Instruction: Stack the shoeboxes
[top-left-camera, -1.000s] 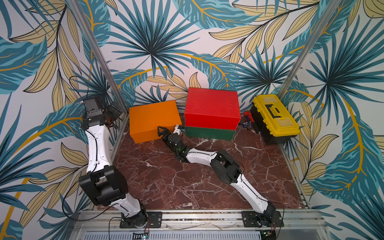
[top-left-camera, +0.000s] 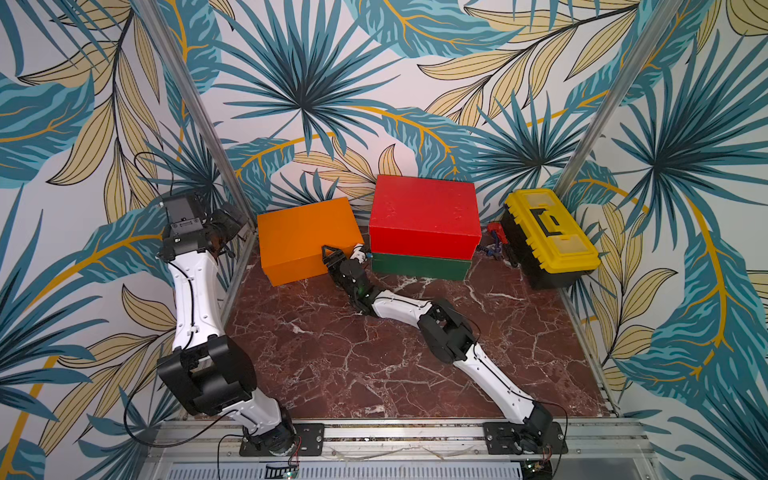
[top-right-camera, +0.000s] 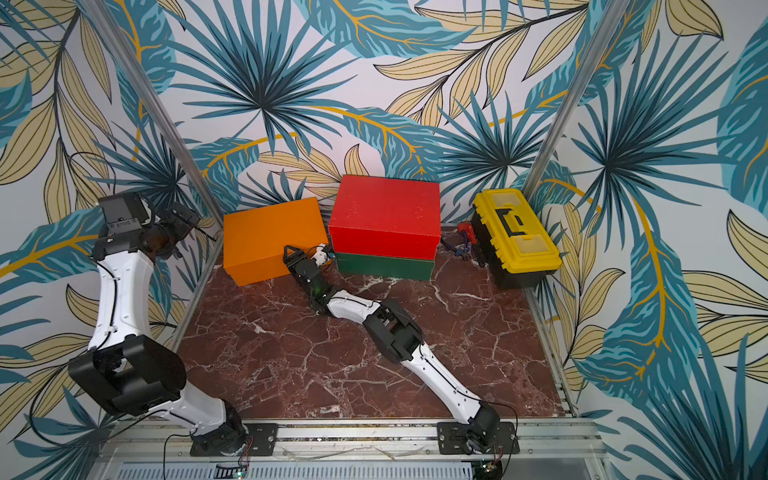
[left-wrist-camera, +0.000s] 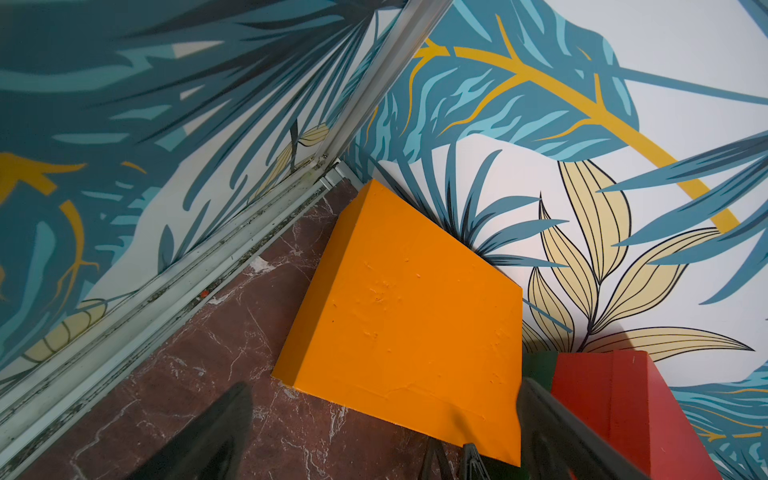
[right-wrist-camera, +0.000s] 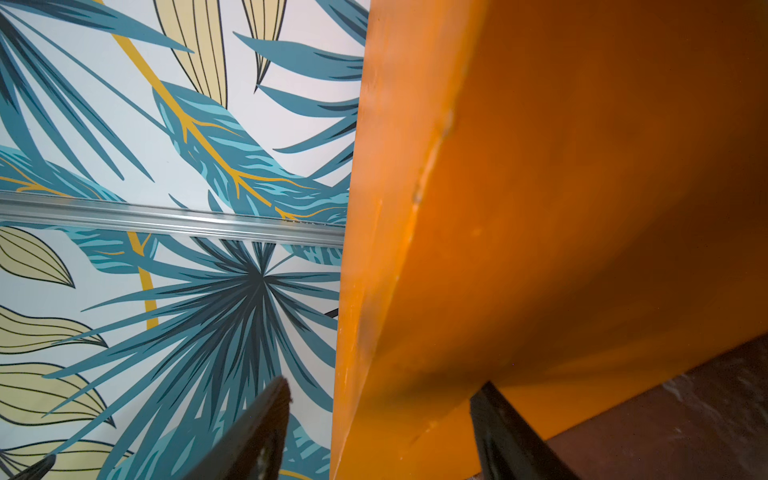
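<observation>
An orange shoebox (top-left-camera: 304, 228) lies on the marble table at the back left. Right of it, a red shoebox (top-left-camera: 424, 208) rests on a green shoebox (top-left-camera: 420, 266). My right gripper (top-left-camera: 344, 252) is at the orange box's front right corner; in the right wrist view its fingertips stand apart close to the orange surface, with nothing clearly held. My left gripper (top-left-camera: 228, 232) is raised at the left edge, open and empty, with the orange box below and ahead in the left wrist view.
A black and yellow toolbox (top-left-camera: 550, 232) stands at the right, with red and blue tools (top-left-camera: 496, 244) beside it. The front of the table (top-left-camera: 320, 360) is clear apart from the right arm crossing it.
My right gripper has moved slightly toward the back and right against the orange box, which appears nudged slightly back. The left arm has risen very slightly.
</observation>
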